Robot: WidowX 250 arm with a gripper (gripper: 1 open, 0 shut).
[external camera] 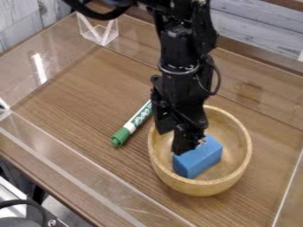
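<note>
My black gripper (pixel 182 133) hangs over the left half of a cream bowl (pixel 208 184), its lower parts dipping inside the rim. A blue block (pixel 199 160) lies in the bowl just below and right of the fingers, partly behind them. I cannot tell whether anything is between the fingertips or how far apart they are. A green-and-white tube (pixel 127 130) lies on the wood just left of the bowl.
The wooden table (pixel 71 97) is mostly clear on the left. A clear, open container (pixel 97 27) stands at the back left. A white panelled surface runs along the back right.
</note>
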